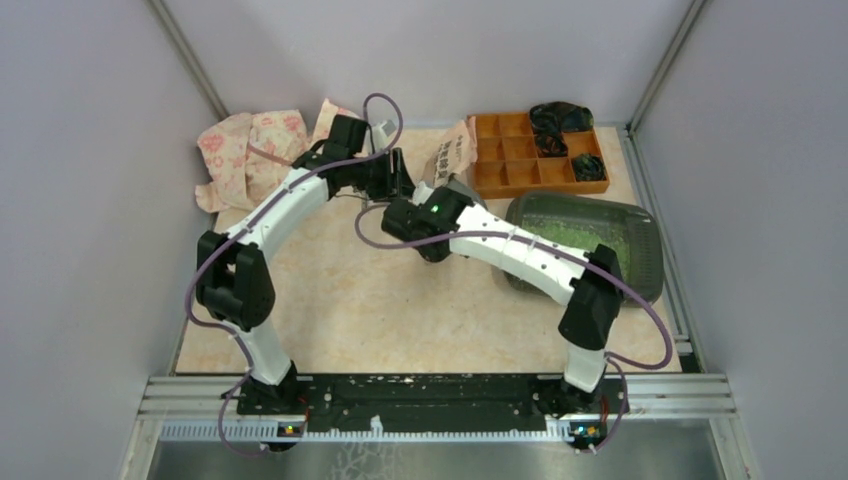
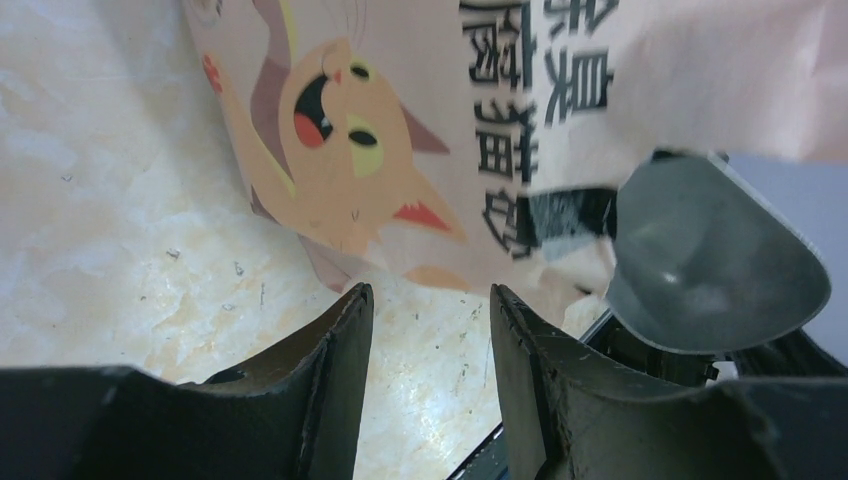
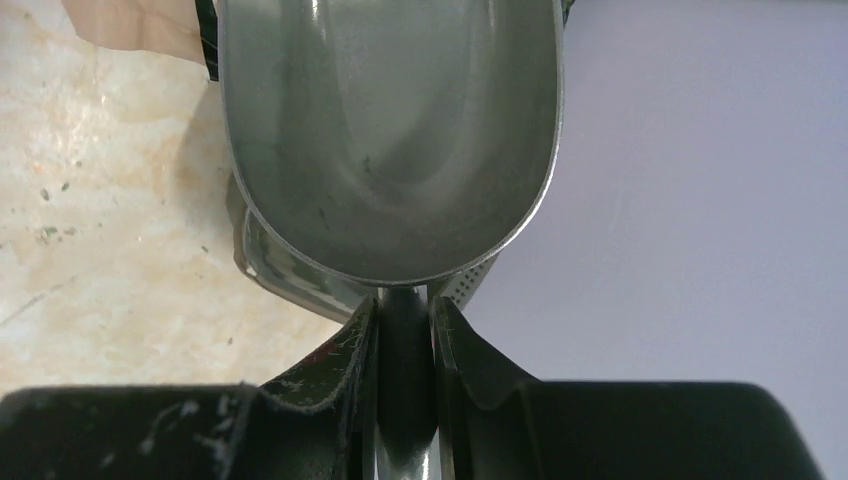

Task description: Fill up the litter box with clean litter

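The printed litter bag (image 1: 450, 152) stands upper centre, its cat picture (image 2: 350, 150) filling much of the left wrist view. My left gripper is open just short of the bag, nothing between its fingers. My right gripper is shut on the handle of a grey scoop; the scoop's bowl (image 2: 710, 260) is beside the bag in the left wrist view. The green litter box (image 1: 640, 250) sits at the right, its bottom covered with green granules, partly hidden by my right arm.
An orange compartment organiser (image 1: 505, 155) with dark bags stands at the back right. Pink-patterned fabric items (image 1: 240, 160) lie at the back left. The front middle of the table (image 1: 350, 320) is clear beneath the arms.
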